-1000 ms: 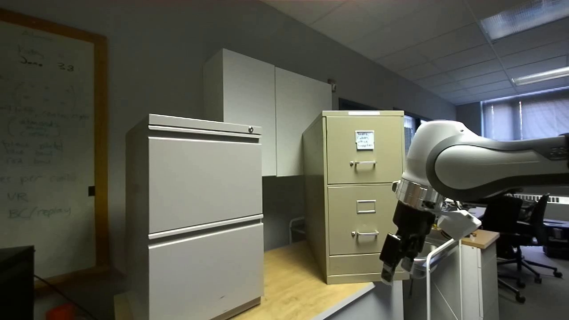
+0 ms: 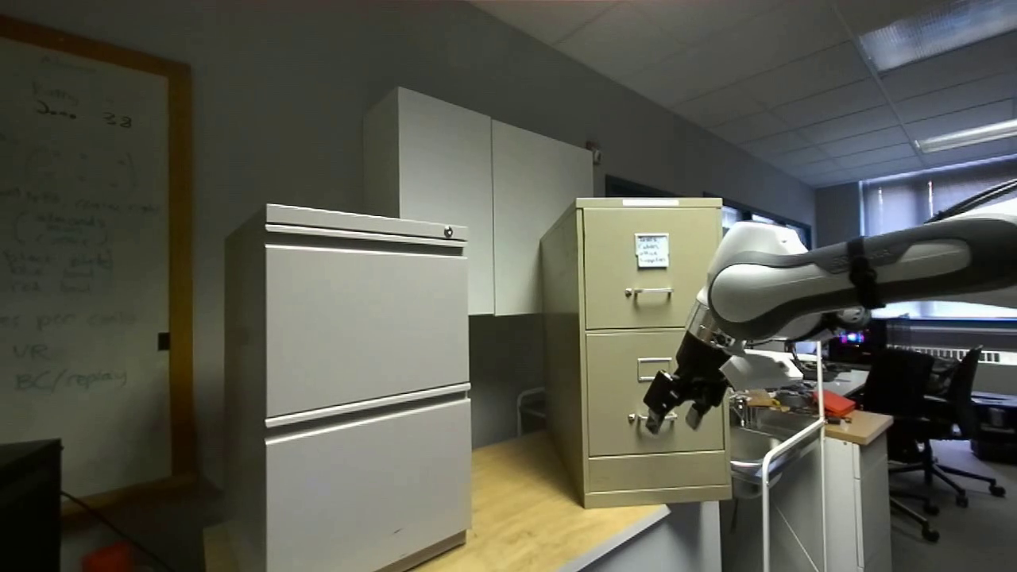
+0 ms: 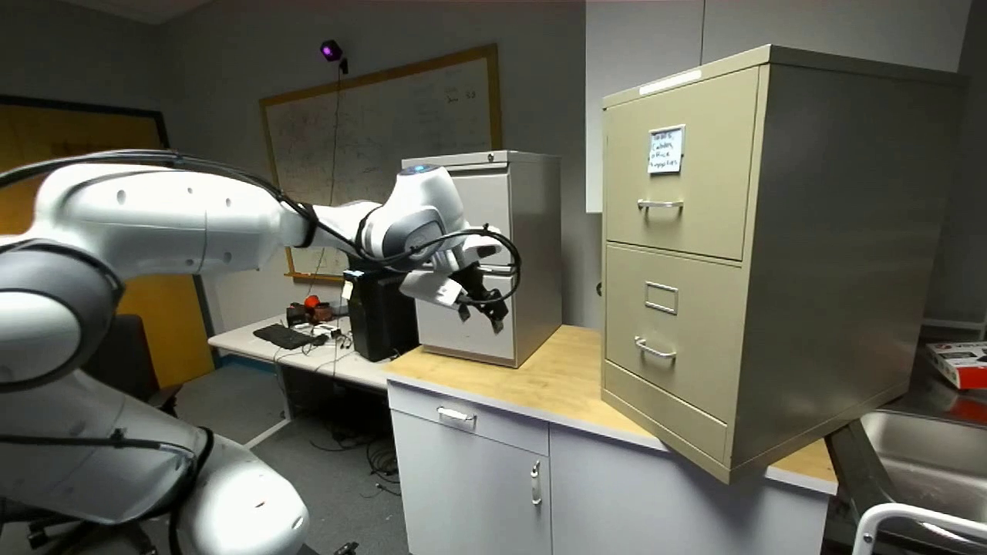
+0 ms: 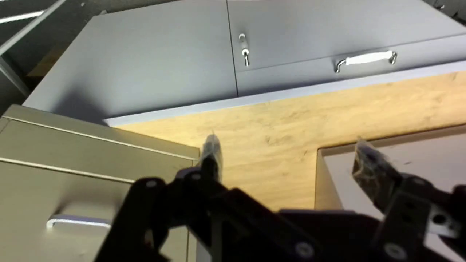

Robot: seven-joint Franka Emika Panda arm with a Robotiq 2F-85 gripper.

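My gripper is open, its two fingertips wide apart with nothing between them. In exterior view 1 the gripper (image 2: 674,423) appears in front of the lower drawer of the beige filing cabinet (image 2: 617,392), partly covering that drawer's handle. Exterior view 2 has the gripper (image 3: 483,319) in front of the grey filing cabinet (image 3: 537,268). The wrist view looks down on the wooden counter (image 4: 266,135), with the beige cabinet (image 4: 65,146) at left and the grey cabinet (image 4: 415,157) at right. Both cabinets' drawers look shut.
Below the counter are a drawer handle (image 4: 367,57) and a door handle (image 4: 244,50). A sink (image 3: 925,462) and a white rail (image 3: 916,510) lie beside the beige cabinet. Bare counter (image 3: 564,375) shows between the cabinets.
In exterior view 1 my arm and gripper have moved up and to the left, from low beside the beige cabinet's base to across its lower drawer.
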